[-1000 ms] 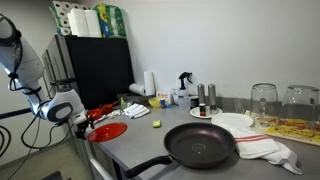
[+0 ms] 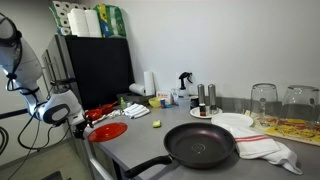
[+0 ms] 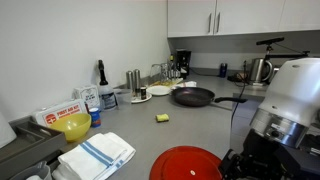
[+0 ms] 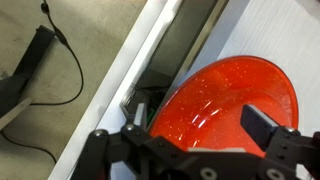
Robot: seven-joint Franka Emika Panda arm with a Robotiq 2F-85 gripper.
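Note:
A round red plate or lid [image 2: 107, 132] rests on the grey counter near its left end. In exterior view 2 the red disc [image 3: 185, 163] is at the bottom, partly covered by the arm. My gripper [image 2: 83, 128] hangs beside the disc at the counter's edge. From the wrist, my open gripper has its fingers wide apart, with the glossy red disc [image 4: 225, 90] beneath and between them. Nothing shows held. Whether the fingertips touch the disc I cannot tell.
A black frying pan [image 2: 199, 144] sits mid-counter, its handle toward the front edge. A yellow sponge [image 3: 162, 118], a striped towel [image 3: 97, 155] and a yellow bowl [image 3: 72, 125] are also on the counter. Glass jars [image 2: 264, 100] stand at the right. Bare counter surrounds the sponge.

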